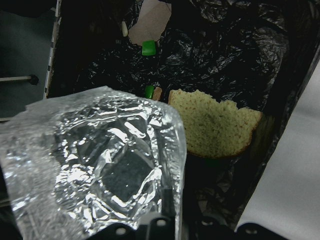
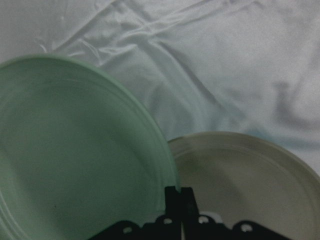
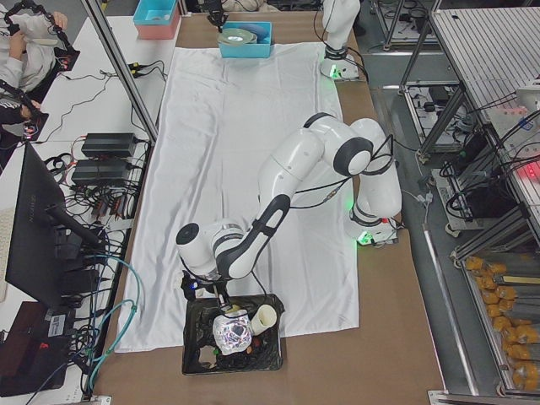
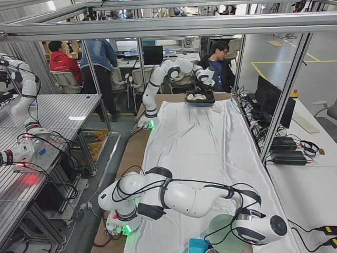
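Observation:
My left gripper is shut on a crumpled silver wrapper [image 1: 85,165], held over a black-lined tray [image 3: 198,359]. The tray holds a bread slice [image 1: 215,125], a cardboard scrap [image 1: 147,22], small green bits [image 1: 148,48] and, in the camera left view, a white cup [image 3: 263,321]. At the other end, my right gripper is shut on the rim of a green plate [image 2: 70,150], above a grey-beige plate [image 2: 240,190]. In the camera left view these plates are at a blue bin [image 3: 245,51].
A white cloth [image 3: 211,143] covers the middle of the table, largely clear. A monitor [image 3: 34,236], cables and black boxes crowd the side desk; a metal-topped bench [image 3: 472,59] stands on the other side.

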